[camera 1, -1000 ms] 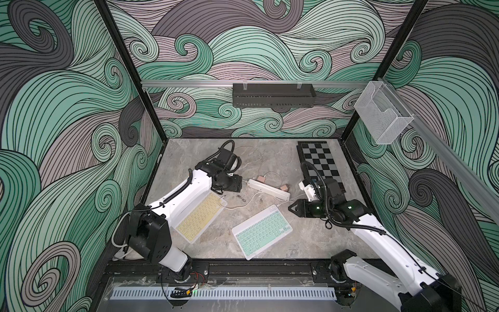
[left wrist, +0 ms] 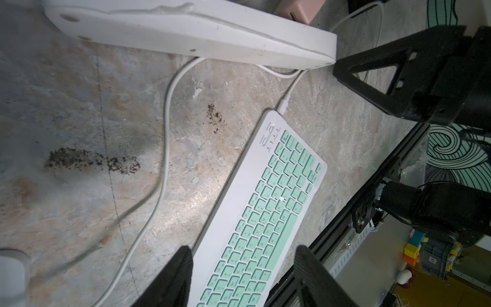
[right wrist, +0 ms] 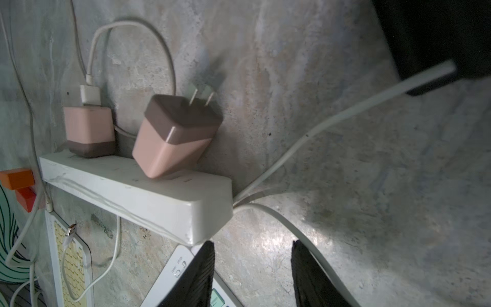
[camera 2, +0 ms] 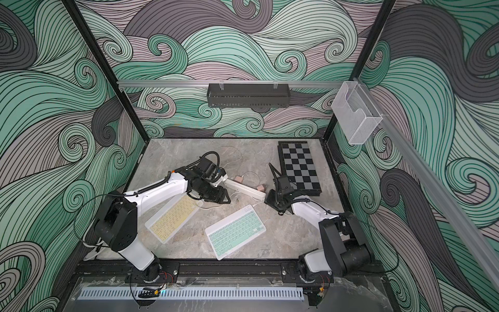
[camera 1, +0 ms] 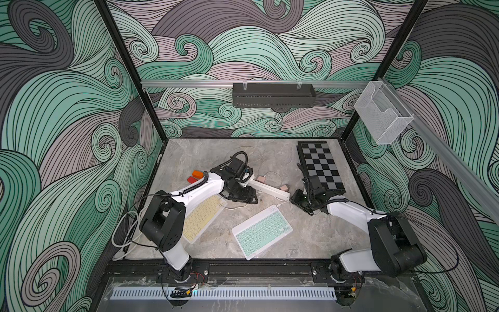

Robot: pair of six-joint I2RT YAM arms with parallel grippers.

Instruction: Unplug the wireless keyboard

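The white keyboard with mint keys (camera 1: 261, 231) lies front centre, a white cable plug (left wrist: 282, 105) in its top corner and the cable running toward the white power strip (right wrist: 133, 194). My left gripper hangs over this keyboard, fingers apart in the wrist view; whether anything is between them is unclear. My right gripper is at the strip's right end, fingers apart above the table near a cable. Two pink chargers (right wrist: 89, 130) sit on or by the strip. A yellow-keyed keyboard (camera 2: 171, 218) lies to the left, with a cable at its top end.
A checkerboard (camera 1: 319, 161) fills the back right. Orange and red blocks (right wrist: 18, 179) lie at the left. Loose cables cross the middle. The table's back middle and front right are mostly clear.
My left gripper has moved right and slightly toward the front. My right arm has reached down toward the power strip's right end.
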